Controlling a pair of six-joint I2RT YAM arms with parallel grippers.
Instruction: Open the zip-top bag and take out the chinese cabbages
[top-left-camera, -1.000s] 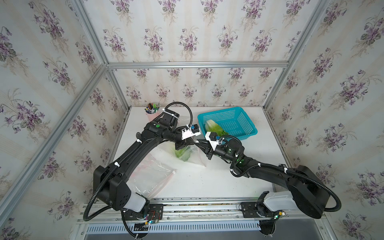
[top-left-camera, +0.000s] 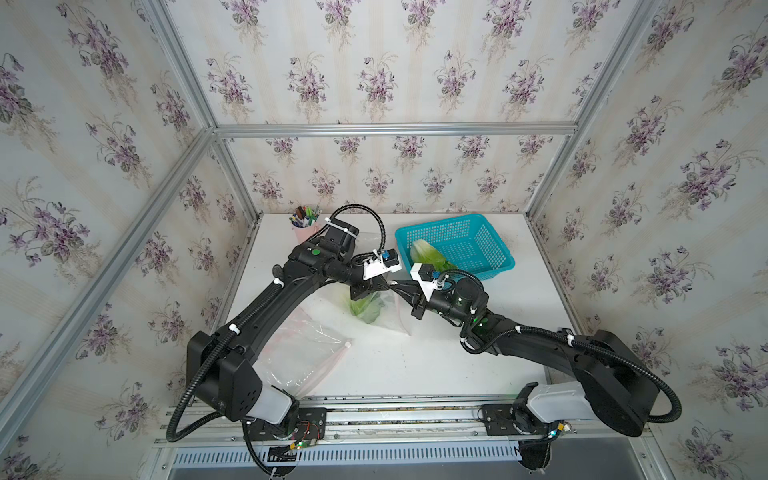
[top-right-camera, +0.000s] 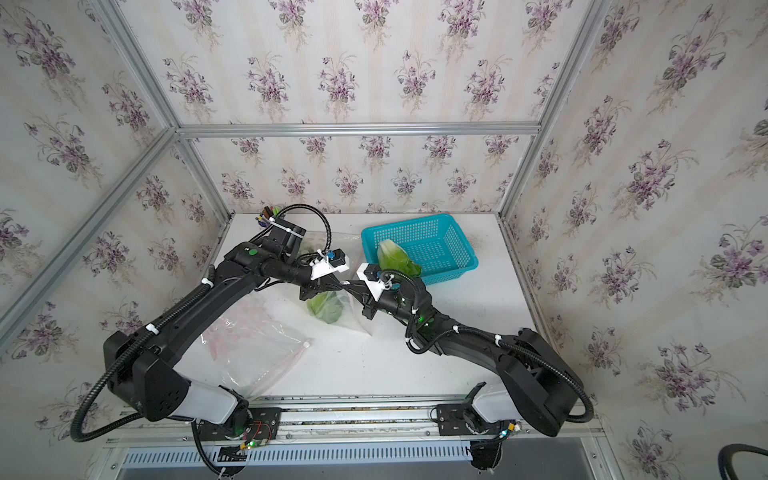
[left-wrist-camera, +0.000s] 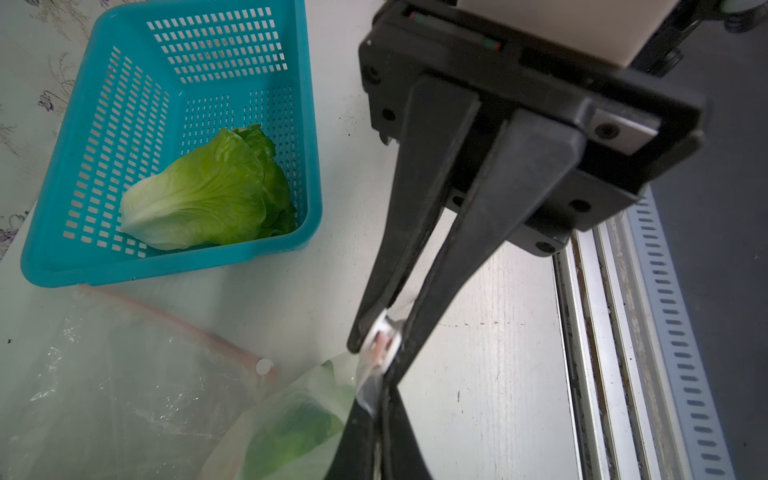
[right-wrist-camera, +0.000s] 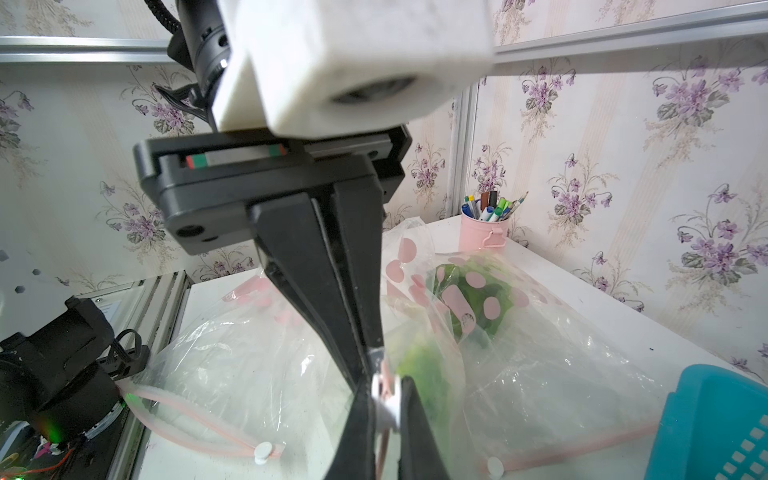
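Observation:
Clear bag (left-wrist-camera: 224, 464) with cabbage (top-left-camera: 366, 310) inside stands on the table centre, its zip edge raised between my two grippers. My left gripper is shut, with the bag's thin edge at its tips. Facing it, almost tip to tip, my right gripper is shut with the white slider (left-wrist-camera: 382, 345) between its fingertips. Whether the zip is parted there cannot be seen. Behind, another clear, pink-dotted bag (right-wrist-camera: 552, 384) shows a green cabbage (right-wrist-camera: 476, 300). One bare cabbage (left-wrist-camera: 212, 188) lies in the blue basket (top-left-camera: 494, 244).
At the front left a clear bag (top-left-camera: 300, 352) lies flat and looks empty. A pink pen cup (right-wrist-camera: 484, 232) stands at the back left corner. The table's front right (top-left-camera: 464, 368) is free beneath the right arm.
Hardly anything differs from a second ago; the lower corner of the held bag has shifted very slightly. Both arms keep their places.

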